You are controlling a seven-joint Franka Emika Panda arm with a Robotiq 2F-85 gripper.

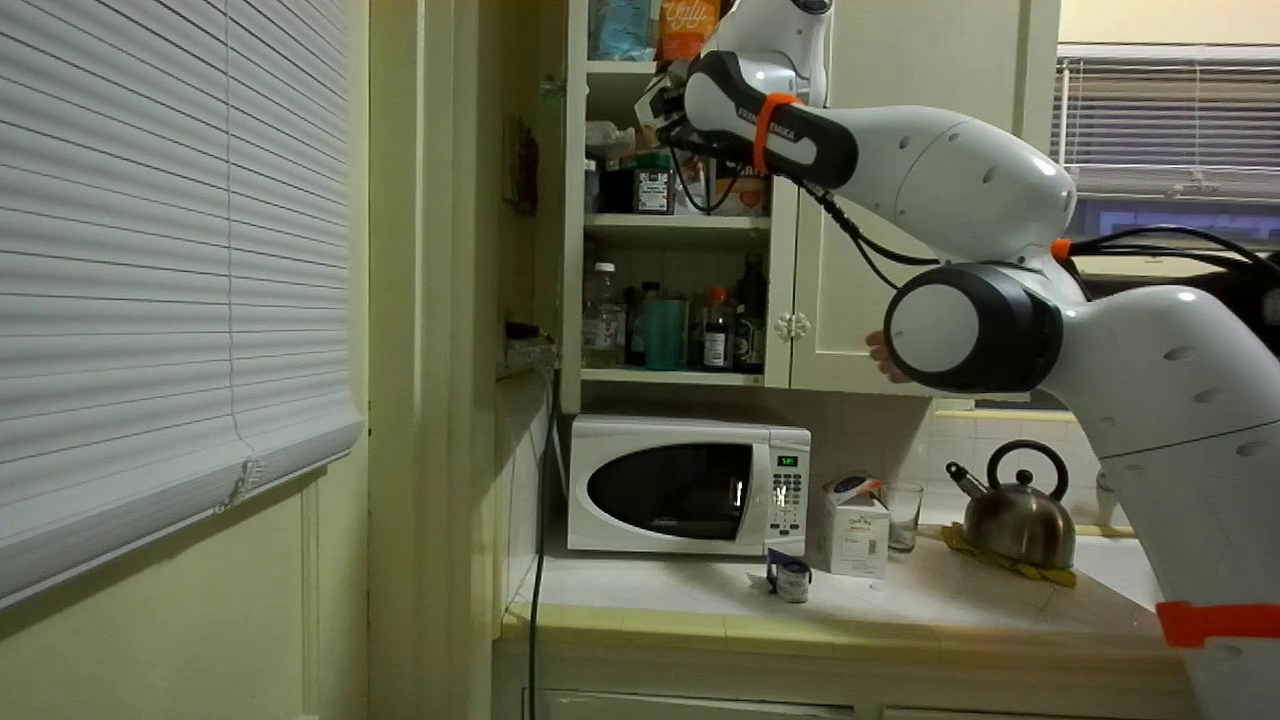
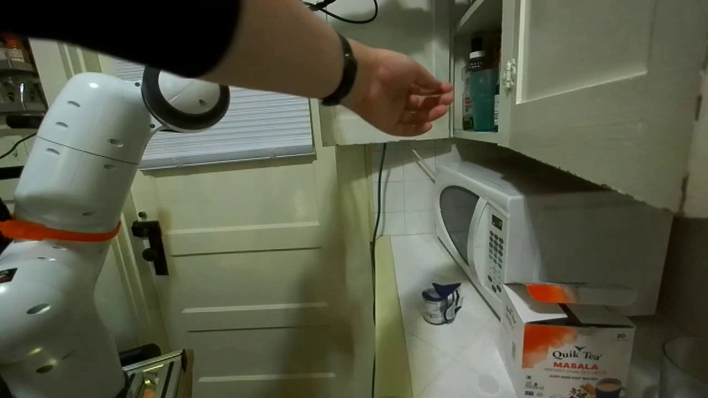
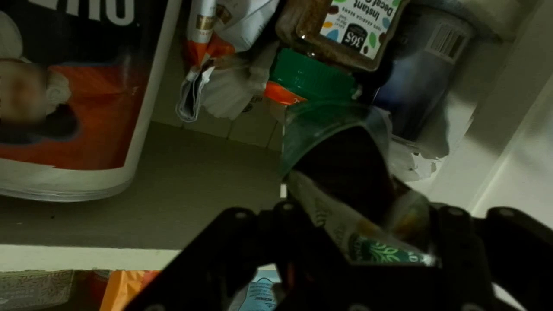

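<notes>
High at the open cupboard, my gripper (image 1: 672, 110) is shut on a pale package (image 1: 651, 110). In the wrist view, this package (image 3: 332, 217) looks like a bag or pouch with a dark open mouth, a clear greenish rim and a green emblem near the dark fingers (image 3: 290, 228). Its exact kind is hard to tell in the dim light. Beyond its mouth stands a jar of instant decaf coffee (image 3: 313, 77) with a green lid. In exterior view 2 the gripper is out of frame.
A large oats tub (image 3: 77, 119) stands beside the coffee jar, with the bare underside of a shelf (image 3: 202, 166) above. A person's hand (image 2: 405, 99) reaches near the cupboard. Below are a microwave (image 1: 672, 486), a tea box (image 1: 858, 536), a small tin (image 1: 792, 584) and a kettle (image 1: 1020, 524).
</notes>
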